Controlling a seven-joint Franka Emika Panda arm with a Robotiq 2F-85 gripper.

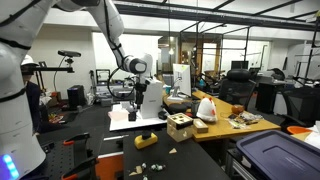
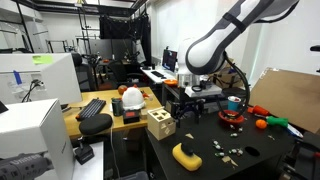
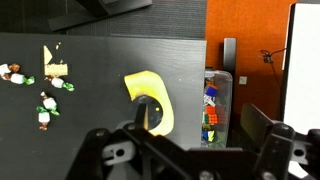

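Observation:
A rounded yellow block with a black patch [image 1: 146,141] lies on the dark table; the wrist view shows the yellow block [image 3: 163,120] from above, near the centre. My gripper [image 1: 136,103] hangs well above the table, apart from the block. In the second exterior view, the gripper [image 2: 187,112] points downward over the table. Its dark fingers [image 3: 123,150] spread wide along the bottom of the wrist view, and nothing is held.
Small white, green and orange pieces [image 3: 47,105] lie to one side of the block. A clear tub [image 3: 217,105] of colourful bricks stands on the other side. A wooden box [image 2: 160,124] and a red tray [image 2: 230,115] are nearby. Bare table [image 1: 205,155] is free at front.

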